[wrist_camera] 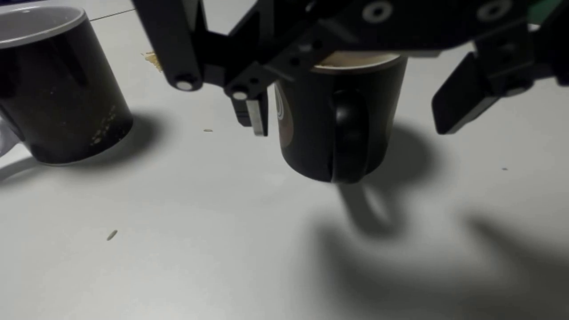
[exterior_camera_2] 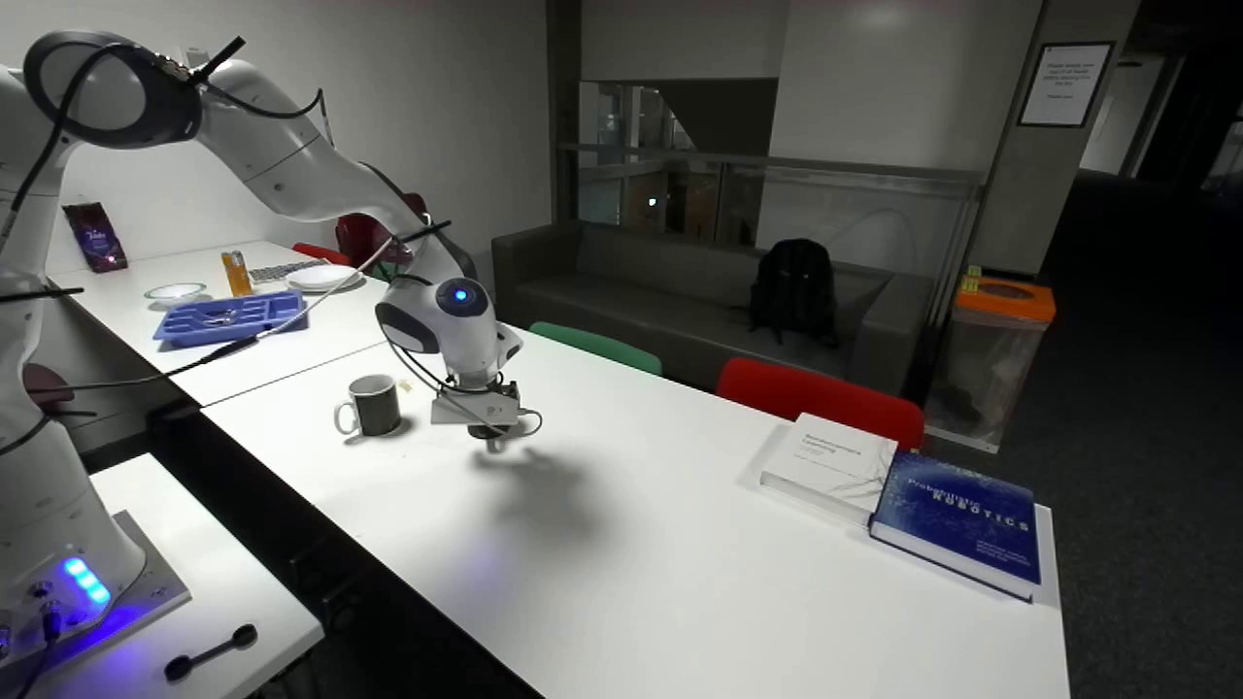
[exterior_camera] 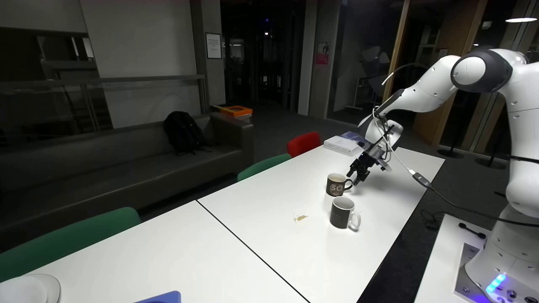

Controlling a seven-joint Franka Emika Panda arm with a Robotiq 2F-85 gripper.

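Note:
A dark mug (exterior_camera: pixel 334 186) with "30" on its side stands upright on the white table, its handle turned toward my gripper (exterior_camera: pixel 356 177). In the wrist view, my gripper is open, its two fingers spread wide on either side of the dark mug (wrist_camera: pixel 314 128) as seen from here, with the handle (wrist_camera: pixel 350 138) lying between them in the picture. Neither finger appears to touch the mug. A second mug (exterior_camera: pixel 341 213), dark outside and pale inside, stands upright nearby with a white handle. Exterior view 2 mostly hides the "30" mug behind the hand.
Crumbs (exterior_camera: pixel 300 218) lie near the mugs. Books (exterior_camera_2: pixel 829 462) rest at the table's far end. A blue tray (exterior_camera_2: pixel 233 320) and a white plate (exterior_camera_2: pixel 321 278) sit on the adjoining table. Much of the tabletop is bare.

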